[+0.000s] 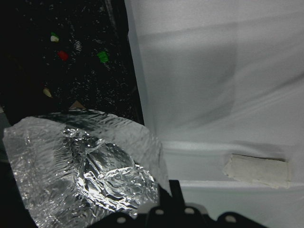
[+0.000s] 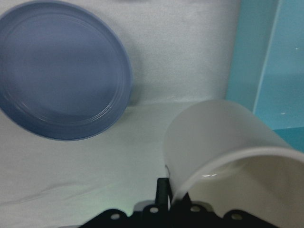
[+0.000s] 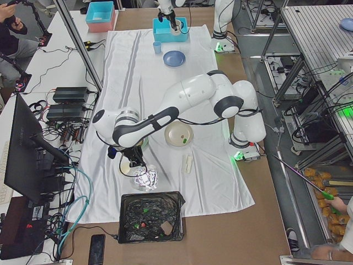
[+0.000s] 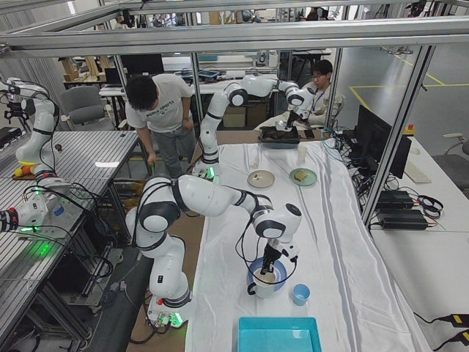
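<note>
My left gripper is shut on a crumpled foil piece [image 1: 109,175], raised beside the black bin [image 1: 95,71]; in the camera left view the foil [image 3: 144,178] hangs above the cloth, short of that bin. My right gripper is shut on the rim of a white mug [image 2: 213,133], tilted with its mouth toward the wrist camera. The mug is near the blue plate [image 2: 61,66] and the turquoise bin [image 2: 254,52].
A beige plate [image 3: 175,132], a pale strip [image 1: 256,168], a green plate [image 4: 303,177] and a blue cup [image 4: 300,294] rest on the white cloth. A monitor and cables line one side; people stand or sit beyond the table.
</note>
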